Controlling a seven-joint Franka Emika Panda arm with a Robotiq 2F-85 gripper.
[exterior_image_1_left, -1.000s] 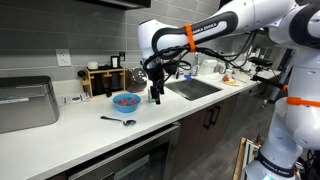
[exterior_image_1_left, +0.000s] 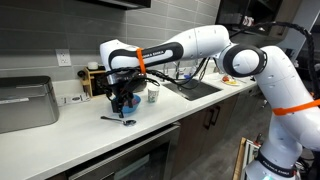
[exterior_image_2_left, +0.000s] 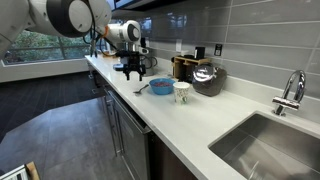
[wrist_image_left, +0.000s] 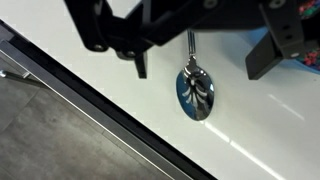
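Note:
A shiny metal spoon (wrist_image_left: 195, 92) lies on the white counter. In the wrist view its handle runs up between the fingers of my gripper, which is open and holds nothing. My gripper (exterior_image_1_left: 124, 106) hangs above the spoon (exterior_image_1_left: 128, 122) in exterior view 1. The far exterior view shows the spoon (exterior_image_2_left: 139, 91) on the counter, with the gripper (exterior_image_2_left: 134, 73) over and behind it. Beside the spoon stands a blue bowl (exterior_image_2_left: 162, 87); the arm partly covers it in exterior view 1. Colourful contents show in the bowl at the wrist view's right edge.
A whitish cup (exterior_image_2_left: 182, 93) stands near the bowl, with a dark round appliance (exterior_image_2_left: 208, 79) behind. A metal box (exterior_image_1_left: 27, 103) sits at the counter's left. The sink (exterior_image_2_left: 270, 148) is farther along. Bare counter (exterior_image_1_left: 60, 140) lies left of the spoon.
The arm has swung left in exterior view 1, bringing my gripper from right of the bowl to over the spoon. Spoon and bowl appear unmoved.

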